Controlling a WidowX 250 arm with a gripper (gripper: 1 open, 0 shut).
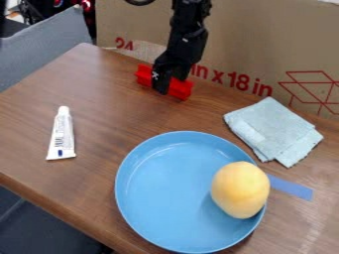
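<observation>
My black gripper (169, 77) is low at the back of the table, over a long red block, its fingers around the middle of it. A white tube (61, 134) lies at the left. A blue plate (159, 198) at the front holds a pale yellow round object (240, 190) on its right side.
A folded light blue cloth (272, 129) lies at the right, with a blue strip (294, 188) below it. A cardboard box (265, 40) stands along the back. The back left of the wooden table (93, 109) is clear.
</observation>
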